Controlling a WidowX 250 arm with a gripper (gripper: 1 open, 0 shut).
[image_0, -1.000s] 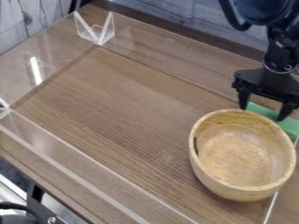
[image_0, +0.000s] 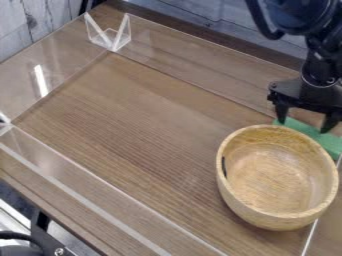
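The black gripper (image_0: 301, 106) hangs at the right edge of the camera view, open, its fingertips pointing down just over a green flat object (image_0: 315, 134). In front of it is a large beige bowl (image_0: 274, 205), which partly hides the green object. Whether anything lies between the fingertips is hard to tell.
The wooden table (image_0: 127, 130) is clear across the middle and left. A clear plastic bracket (image_0: 110, 30) stands at the back left. A grey panelled wall borders the back.
The gripper has moved slightly over the last second; the bowl looks unmoved.
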